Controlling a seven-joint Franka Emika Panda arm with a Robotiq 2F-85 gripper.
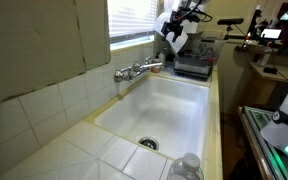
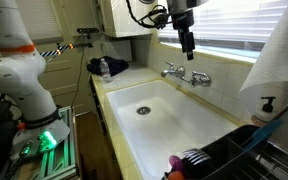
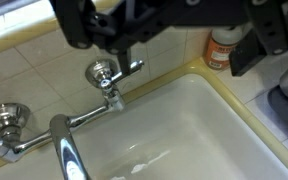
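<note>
My gripper (image 2: pixel 188 60) hangs above the far side of the white sink (image 2: pixel 169 135), close to the wall with the faucet. In the wrist view its two dark fingers (image 3: pixel 117 25) stand wide apart at the top, open and with nothing between them. Below them is the chrome faucet (image 3: pixel 69 125), whose handle and spout come into the lower left. A bottle with an orange label (image 3: pixel 222 45) stands on the counter by the sink's corner, beside the right finger. Seen from exterior view 1, the gripper (image 1: pixel 174 33) is at the far end of the sink.
A black dish rack (image 2: pixel 249 145) with dishes in it borders the near end of the sink. White paper towel (image 2: pixel 276 65) hangs at the right. A clear bottle (image 2: pixel 105 68) stands on the far counter. The sink basin looks empty.
</note>
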